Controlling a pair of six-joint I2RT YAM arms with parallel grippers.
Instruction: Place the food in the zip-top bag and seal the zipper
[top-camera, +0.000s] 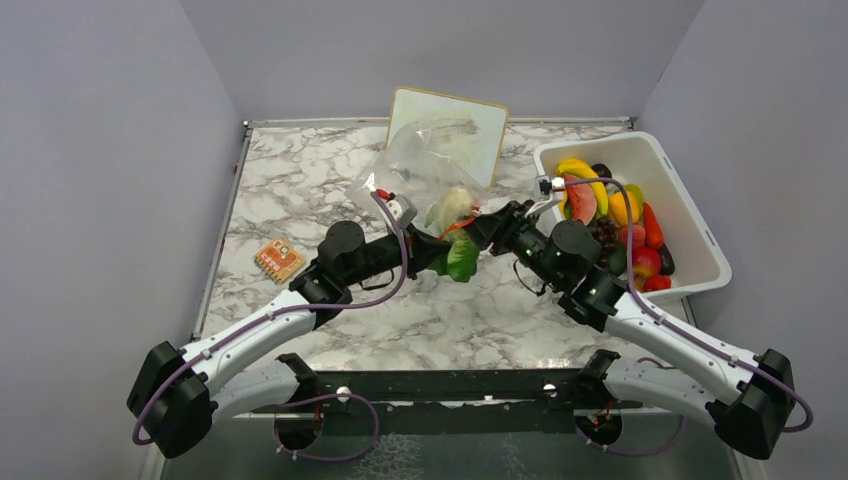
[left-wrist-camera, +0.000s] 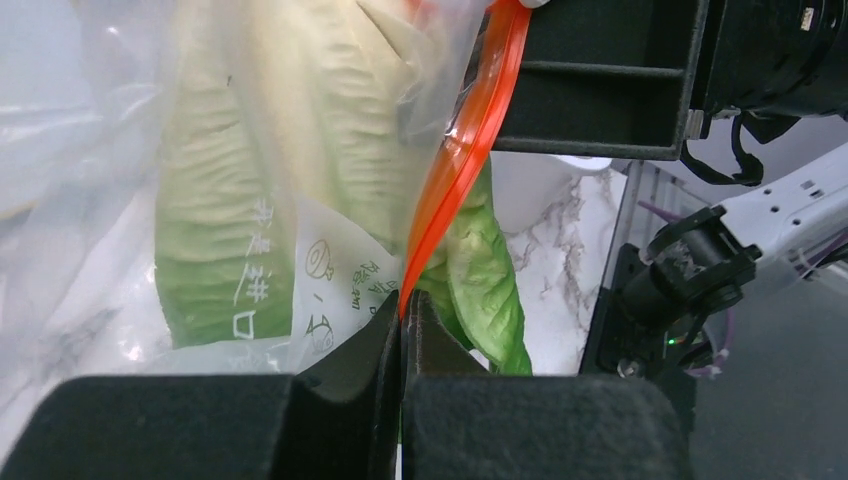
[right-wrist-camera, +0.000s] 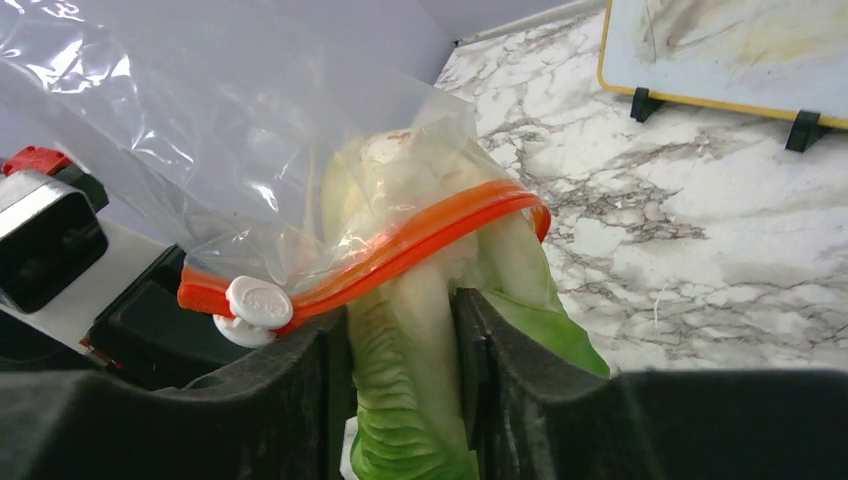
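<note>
A clear bag with an orange zipper strip hangs between my two grippers. A white slider sits close to one end of the strip. The leafy cabbage has its pale end inside the bag; its green leaves stick out past the strip. My left gripper is shut on the strip's edge. Facing it across the bag mouth, my right gripper has a gap between its fingers, with cabbage seen in that gap. Whether those fingers touch the cabbage is unclear.
At the right, a white bin holds several fruits and vegetables. A whiteboard stands at the back, behind the bag. An orange notepad lies on the left. The marble table is clear in front.
</note>
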